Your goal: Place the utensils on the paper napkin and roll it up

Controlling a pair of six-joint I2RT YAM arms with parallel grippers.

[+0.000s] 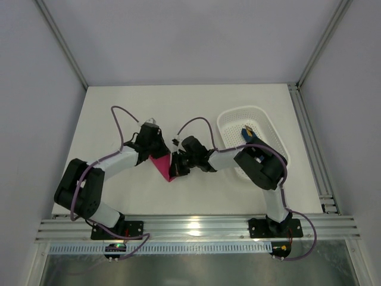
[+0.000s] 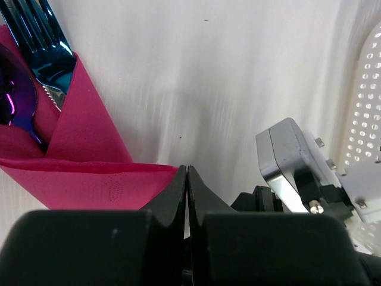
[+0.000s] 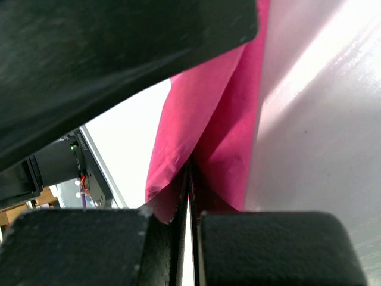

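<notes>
The pink napkin (image 2: 89, 186) lies with a folded edge, a blue fork (image 2: 44, 53), a purple spoon (image 2: 15, 95) and a serrated knife blade (image 2: 53, 95) on it. My left gripper is shut at the folded edge; whether napkin is between its fingertips is not clear. My right gripper is shut on the pink napkin, which rises in folds around its fingers in the right wrist view. From the top, both grippers are close together over the napkin, hiding most of it.
A white perforated basket (image 1: 229, 116) with items inside stands at the right. The table's back area (image 1: 184, 101) is clear. In the left wrist view, the other arm's hardware is close on the right.
</notes>
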